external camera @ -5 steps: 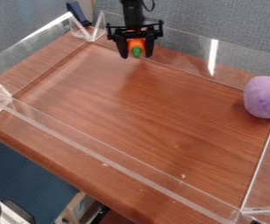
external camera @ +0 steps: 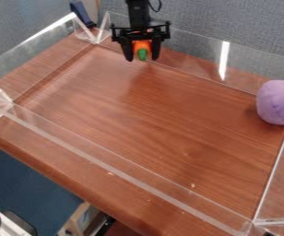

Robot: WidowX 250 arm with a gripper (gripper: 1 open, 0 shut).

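My black gripper [external camera: 141,55] is at the back edge of the wooden table, with an orange object [external camera: 142,46] with a green part between its fingers; the fingers appear closed on it, pointing down. A purple, egg-shaped object [external camera: 278,101] stands at the right side of the table.
Clear plastic walls [external camera: 145,189] border the wooden surface [external camera: 132,129] on its sides. The middle of the table is bare. A grey textured backdrop is behind, and a blue floor with some clutter shows at the lower left.
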